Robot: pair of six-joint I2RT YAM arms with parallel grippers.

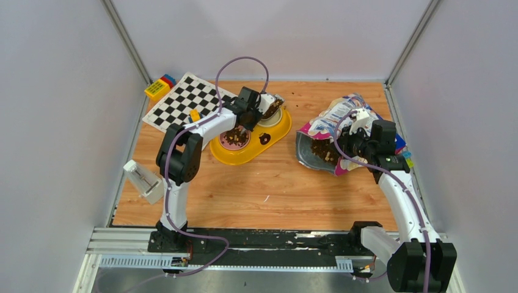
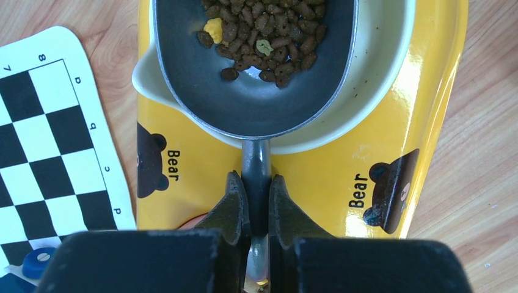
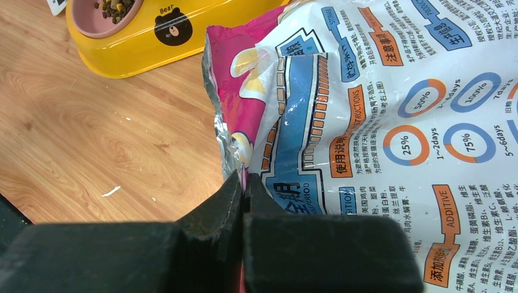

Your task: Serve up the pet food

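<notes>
My left gripper is shut on the handle of a dark scoop (image 2: 250,104) holding brown kibble, held over the cream bowl (image 2: 382,73) on the yellow tray (image 2: 311,189). The pink bowl (image 1: 226,142) at the tray's other end has kibble in it. On the right, the food bag (image 3: 372,122) lies open with kibble at its silvery mouth (image 1: 308,155). My right gripper is shut on the bag's edge.
A checkerboard (image 1: 183,101) lies behind the left arm, with toy blocks (image 1: 157,90) at the back left corner. A clear container (image 1: 142,180) lies at the left edge. The front middle of the table is clear.
</notes>
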